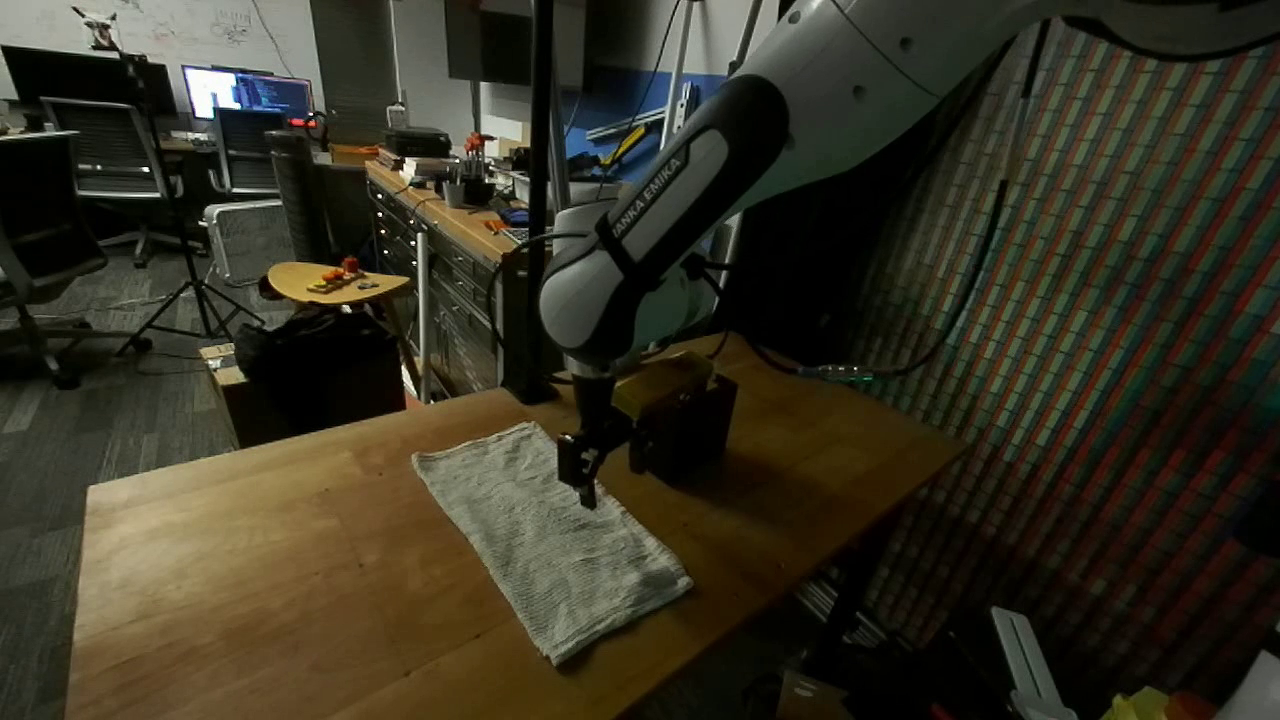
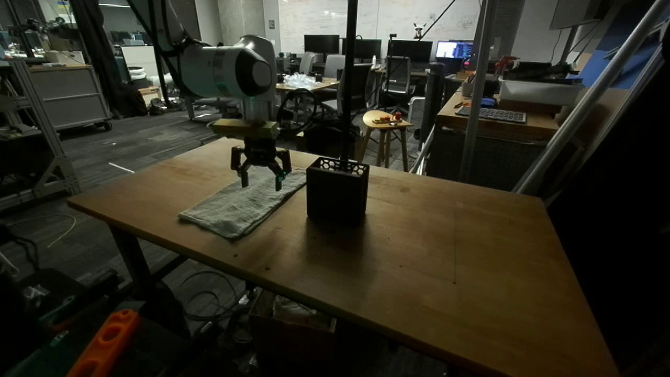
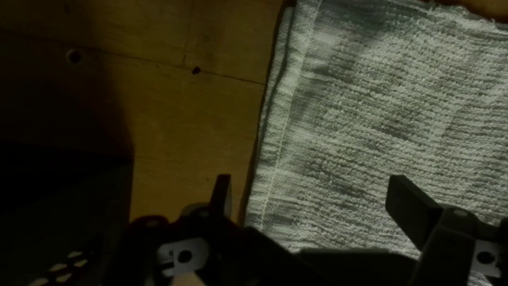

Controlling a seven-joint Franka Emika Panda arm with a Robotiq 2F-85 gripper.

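Note:
A pale grey, folded cloth (image 1: 540,552) lies flat on the wooden table, its weave and stitched edge clear in the wrist view, where the cloth (image 3: 381,119) fills the right half. Above its long edge hangs my gripper (image 2: 261,186), pointing down and open, with nothing between its fingers. In the wrist view one finger (image 3: 413,209) is over the cloth, and the other finger (image 3: 220,195) is over bare wood just outside the stitched edge. The cloth (image 2: 251,204) appears apart from the fingertips in exterior view 2.
A black box (image 2: 337,195) with a honeycomb-patterned top stands on the table close beside the gripper and cloth. A dark vertical pole (image 1: 540,216) rises at the table's back edge. Bare tabletop (image 2: 452,251) is clear beyond the box.

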